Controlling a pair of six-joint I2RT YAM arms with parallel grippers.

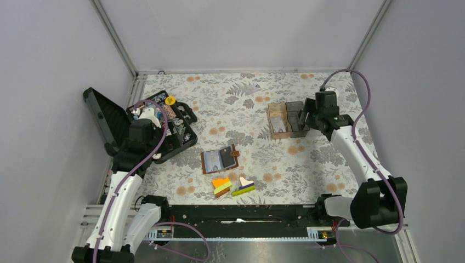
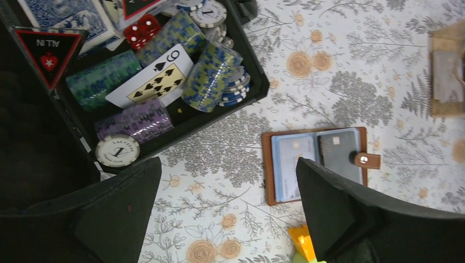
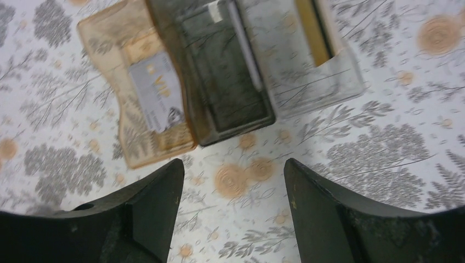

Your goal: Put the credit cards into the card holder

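The card holder [image 1: 219, 159] lies open on the table, brown with a snap strap; in the left wrist view its sleeve holds a light card [image 2: 290, 167] beside a dark side [image 2: 340, 150]. My left gripper stands open over the edge of the poker case, up and left of the holder, nothing between its fingers. My right gripper is open and empty above the right side of the table, by clear and smoked trays [image 3: 230, 93], one showing a grey card-like piece [image 3: 153, 87].
A black poker case [image 1: 109, 123] with chips and playing cards fills the left. Coloured pieces [image 1: 222, 183] lie below the card holder. The middle and back of the table are largely clear.
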